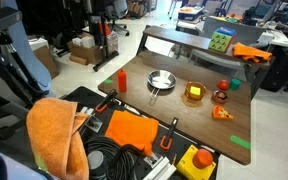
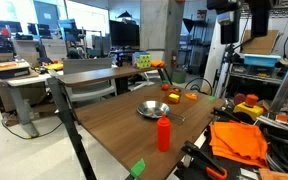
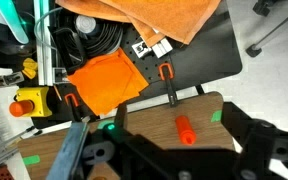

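With its fingers apart, my gripper shows at the bottom of the wrist view. Between its dark fingers, farther down on the wooden table, appears a red bottle point(image 3: 185, 130); nothing is held. The same red bottle point(image 1: 122, 80) stands upright near the left end of the table in exterior view 1. A metal pan point(image 1: 161, 79) with a handle rests to its right. Exterior view 2 has the bottle point(image 2: 163, 134) at the near table edge, with the pan point(image 2: 152, 110) behind it.
A brown bowl point(image 1: 194, 95) with something yellow and an orange item point(image 1: 221, 113) occupy the table's right half. Behind runs a raised shelf point(image 1: 189, 38) bearing a green-yellow box point(image 1: 221, 40). In front lie an orange cloth point(image 1: 132, 130), black cables and a red-buttoned yellow box point(image 1: 196, 164).
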